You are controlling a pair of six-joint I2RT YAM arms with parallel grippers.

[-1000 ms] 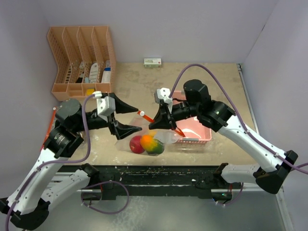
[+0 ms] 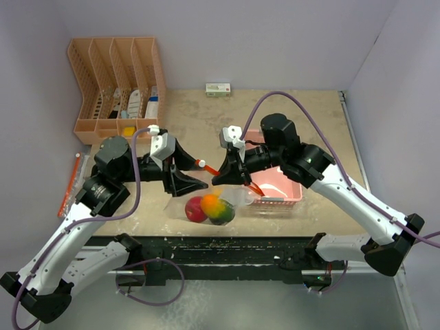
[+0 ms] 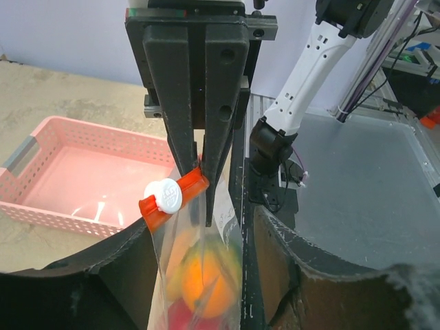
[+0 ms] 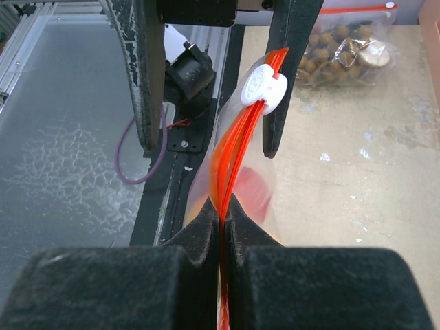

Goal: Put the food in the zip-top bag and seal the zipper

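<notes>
A clear zip bag with an orange-red zipper strip hangs upright at the table's front. Inside it show a red fruit, an orange one and a green one. My right gripper is shut on the zipper strip. A white slider sits close to the strip's left end. My left gripper is open, its fingers on either side of the slider end; one finger stands very near the slider, and contact cannot be told.
Behind the right gripper stands a pink basket, empty where visible. Another zip bag of round brown food lies at the left. A divided orange rack and a small box stand at the back.
My left gripper has moved right toward the slider. The right gripper has stayed in place on the strip.
</notes>
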